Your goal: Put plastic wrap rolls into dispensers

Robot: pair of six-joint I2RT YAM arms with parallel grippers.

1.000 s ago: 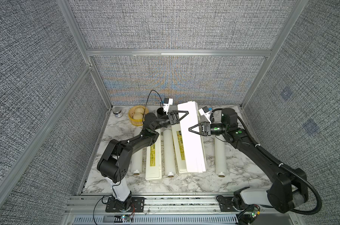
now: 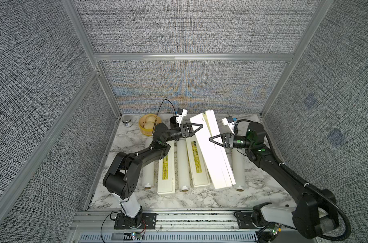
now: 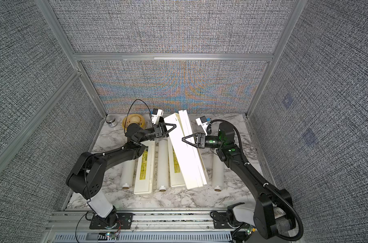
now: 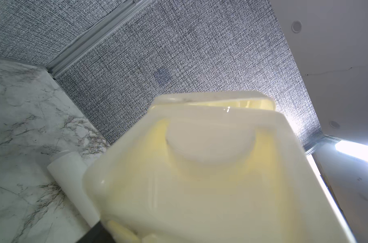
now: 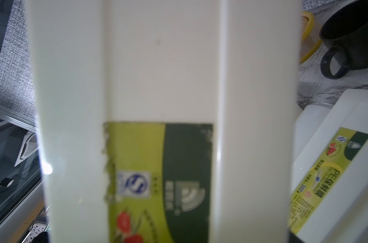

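A long white dispenser (image 2: 206,154) is tilted over the middle of the table, its two halves apart along a gap. My left gripper (image 2: 201,126) is at its upper left side; in the left wrist view the pale dispenser end (image 4: 216,194) hides most of the fingers, so its hold is unclear. My right gripper (image 2: 211,140) stands wide, its fingertips showing only as dark edges at either side of the labelled face (image 5: 163,89). White wrap rolls (image 2: 183,166) (image 2: 148,176) (image 2: 239,172) and two closed dispensers (image 2: 165,184) (image 2: 202,178) lie on the table.
At the back left stand a yellow bowl (image 2: 145,131) and a small jar (image 2: 127,120). A black mug (image 5: 350,44) is behind the lying dispensers. Marble tabletop (image 2: 269,182) is bare at the right.
The dispenser's two halves have come apart, with a gap widening between them. My right gripper and the dispenser's lower end have shifted right; my left gripper has moved only slightly.
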